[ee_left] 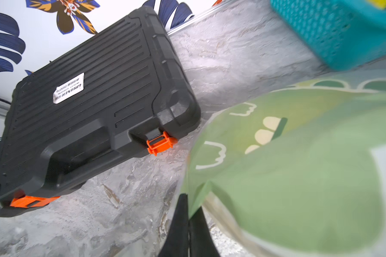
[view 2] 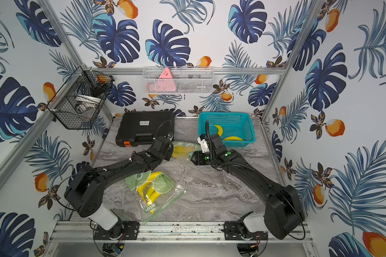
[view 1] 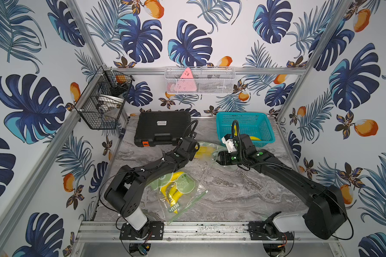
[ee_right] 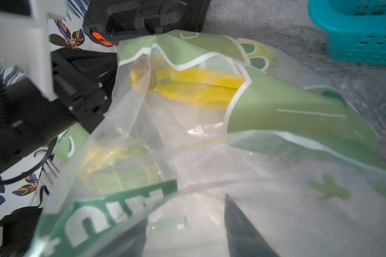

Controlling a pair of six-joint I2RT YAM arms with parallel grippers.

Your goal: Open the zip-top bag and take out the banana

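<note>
A clear zip top bag with green print (ee_right: pixel 287 107) is held up, and a yellow banana (ee_right: pixel 197 85) shows inside it towards the left gripper's end. In the left wrist view my left gripper is shut on a pinched fold of the bag's green part. My right gripper is part open at the bag's clear mouth end. Its fingers (ee_right: pixel 246 233) look hazy, as if seen through the plastic, and the banana is well beyond their tips. Whether they lie inside the mouth I cannot tell for certain.
A second bag with bananas (view 1: pixel 175 190) lies at the front left. The teal basket (view 1: pixel 268 137) at the back right holds loose bananas. A black case (view 1: pixel 158 124) stands behind the left arm. The table's front middle is clear.
</note>
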